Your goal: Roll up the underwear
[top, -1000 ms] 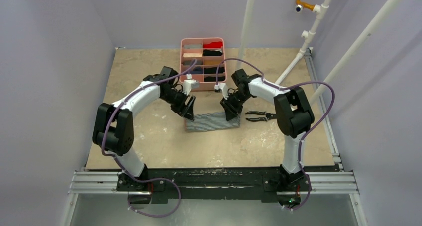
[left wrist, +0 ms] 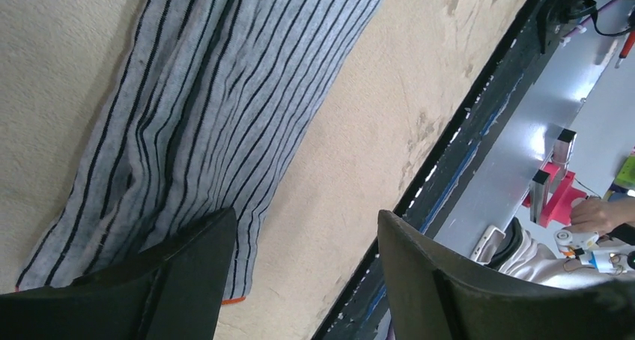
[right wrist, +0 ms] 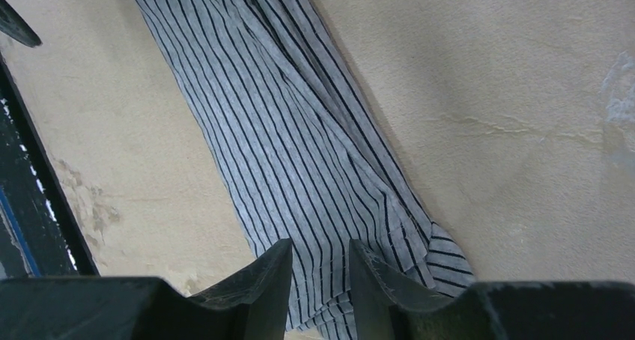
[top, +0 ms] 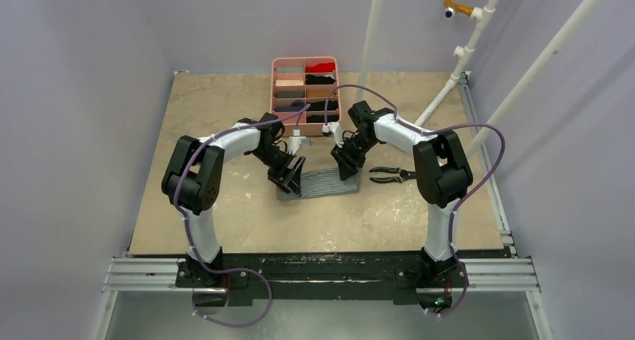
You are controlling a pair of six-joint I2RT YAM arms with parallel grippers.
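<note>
Grey underwear with dark stripes (top: 320,183) lies as a long folded strip on the table, with loose creases along one side in the left wrist view (left wrist: 277,78). My left gripper (top: 290,183) is down at its left end, fingers parted above the cloth and its edge (left wrist: 307,243). My right gripper (top: 346,171) is at the right end; in the right wrist view its fingertips (right wrist: 277,261) stand apart, part open, over the bunched end of the cloth. Whether either touches the fabric is unclear.
A pink divided box (top: 305,129) of folded garments stands behind. A black-handled tool lies right of the cloth. White pipes (top: 472,40) rise at the back right. The front of the table (top: 322,231) is clear.
My left arm has moved right and down onto the left end of the underwear. The right gripper has barely moved.
</note>
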